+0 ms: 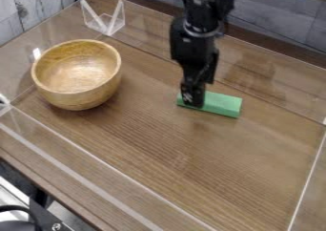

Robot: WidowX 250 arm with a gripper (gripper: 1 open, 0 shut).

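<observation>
My gripper (199, 89) reaches down from the top centre, its fingertips low over the left part of a green rectangular block (219, 104) that lies flat on the wooden table. The picture is too blurred to tell how far apart the fingers stand or whether they touch the block.
A wooden bowl (51, 73) sits at the left of the table (173, 168). A clear plastic object (99, 21) is at the upper left. The front and right of the table are clear.
</observation>
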